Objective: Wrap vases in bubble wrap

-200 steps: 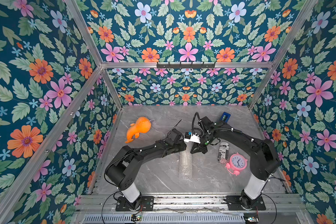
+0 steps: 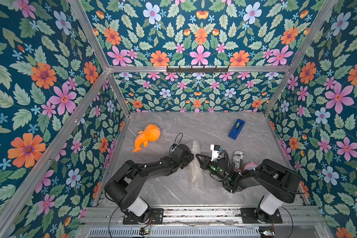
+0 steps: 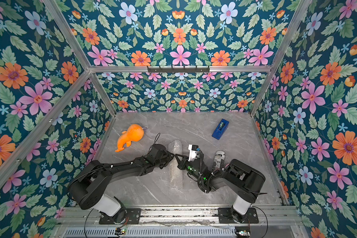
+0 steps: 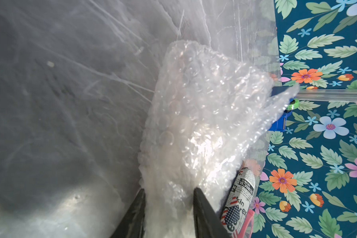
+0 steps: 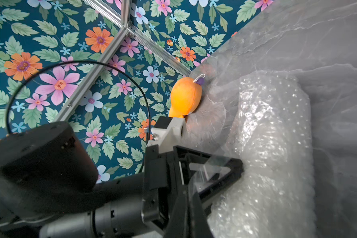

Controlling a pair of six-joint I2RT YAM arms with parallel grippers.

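Observation:
A long roll of bubble wrap (image 2: pixel 196 176) lies front to back on the table, in the middle. In the left wrist view the clear bubble wrap (image 4: pixel 194 130) is bulky, with a loose flap toward the right. No bare vase is in view; what lies inside the wrap cannot be made out. My left gripper is shut on the bubble wrap from its left side, wrap bunched between the fingers. On the roll's right, my right gripper is shut. A thin clear film (image 5: pixel 206 174) shows by its tips; whether it is pinched cannot be told.
An orange plush toy (image 2: pixel 147 135) lies back left, a blue object (image 2: pixel 236 129) back right. Right of the roll lie a printed can (image 2: pixel 238 156) and a pink clock (image 2: pixel 250 165), partly hidden by the right arm. Table in front of the plush is clear.
My right arm has swung forward from behind, bringing its gripper to the roll's right side near the left gripper. It now covers most of the pink clock. The left arm has shifted only slightly.

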